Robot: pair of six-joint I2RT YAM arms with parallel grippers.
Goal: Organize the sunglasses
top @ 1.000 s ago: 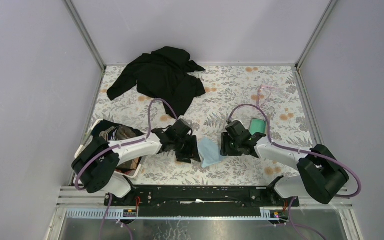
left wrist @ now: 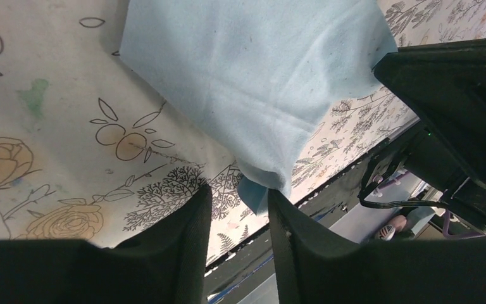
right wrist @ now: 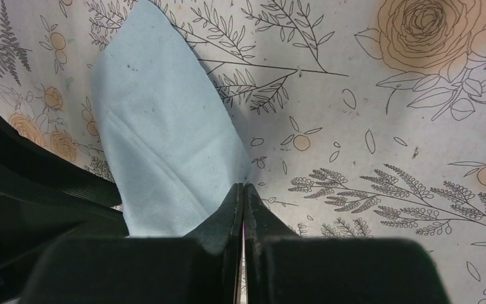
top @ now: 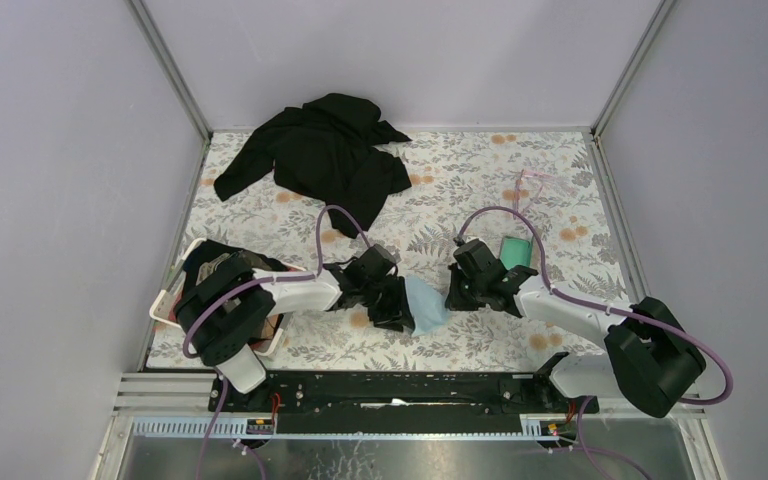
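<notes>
A light blue cloth (top: 423, 300) lies on the floral table between my two grippers. My left gripper is part open at a folded corner of the cloth (left wrist: 240, 76), one finger against it. My right gripper is shut at the opposite edge of the cloth (right wrist: 164, 133); whether cloth is between its fingertips is hard to tell. No sunglasses are clearly visible; a green case (top: 516, 251) lies behind my right gripper.
A black garment (top: 320, 150) lies at the back left. A white bin (top: 166, 300) with dark contents sits at the left. A pink frame-like item (top: 520, 190) lies at the back right. The back middle is fairly clear.
My left gripper has moved right and slightly toward the front, onto the cloth. My right gripper has stayed nearly in place and looks more closed than a second ago.
</notes>
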